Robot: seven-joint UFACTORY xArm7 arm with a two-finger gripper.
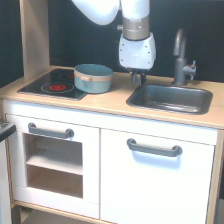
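Note:
My gripper (138, 80) points down at the left end of the sink, low near the counter, to the right of the pot. Its fingers are small and dark here, so I cannot tell whether they are open or shut, or whether anything is between them. A teal pot (93, 82) with a brownish handle stands upright on the counter, partly over the right side of the stove. A gap separates it from the gripper.
The black stove (52, 85) shows a red burner ring. A grey sink (172, 98) and dark faucet (181, 60) occupy the right side. Below are an open-fronted oven (54, 157) and a white cabinet door (155, 185). Bare wood runs along the front edge.

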